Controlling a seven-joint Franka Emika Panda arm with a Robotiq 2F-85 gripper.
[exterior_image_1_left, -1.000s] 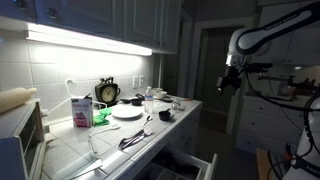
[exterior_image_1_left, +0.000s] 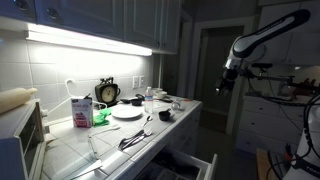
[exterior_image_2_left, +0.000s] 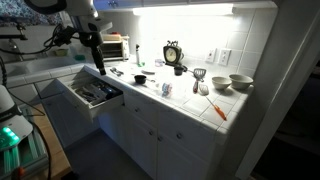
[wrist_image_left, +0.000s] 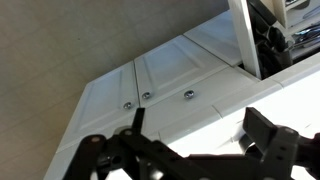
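Note:
My gripper (exterior_image_2_left: 100, 69) hangs in the air above the open drawer (exterior_image_2_left: 113, 103), which holds dark utensils. In exterior view 1 the gripper (exterior_image_1_left: 227, 90) is at the right, off beyond the counter's far end. The wrist view shows its two dark fingers spread wide, the gripper open with nothing between them. Below it there are white cabinet fronts with round knobs, and part of the drawer with utensils (wrist_image_left: 275, 45) shows at the upper right.
The counter carries a white plate (exterior_image_1_left: 127, 111), a carton (exterior_image_1_left: 82, 112), a black clock (exterior_image_2_left: 173, 54), bowls (exterior_image_2_left: 240, 81) and an orange-handled spatula (exterior_image_2_left: 214, 104). The drawer juts out over the floor. The air around the gripper looks clear.
Over the last second the arm's wrist and gripper have shifted slightly left in exterior view 1, and the wrist has turned. The drawer and the counter items look unchanged.

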